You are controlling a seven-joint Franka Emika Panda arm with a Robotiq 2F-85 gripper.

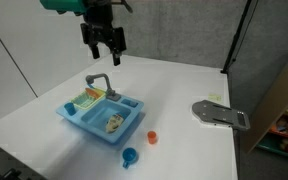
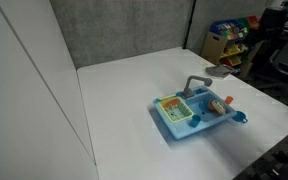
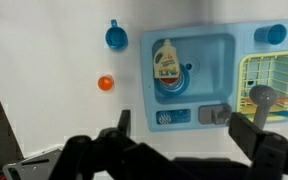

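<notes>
High above the white table, my gripper (image 1: 106,53) stands open, its two dark fingers (image 3: 124,122) far apart and nothing between them. Below it is a blue toy sink (image 3: 199,122) with a grey faucet (image 1: 103,79). A yellow-and-white bottle (image 3: 166,60) lies in the basin, partly over the round drain. To one side of the sink, on the bare table, are a blue mug (image 3: 116,38) and a small orange-red cup (image 3: 106,82). Another blue cup (image 3: 275,34) sits at the sink's corner, by the yellow-green dish rack (image 3: 269,75).
A grey metal plate-like object (image 1: 220,115) lies toward the right of the table, with a small yellowish note (image 1: 215,98) behind it. Shelves with colored bins (image 2: 224,42) stand beyond the table. Much of the tabletop around the sink is clear.
</notes>
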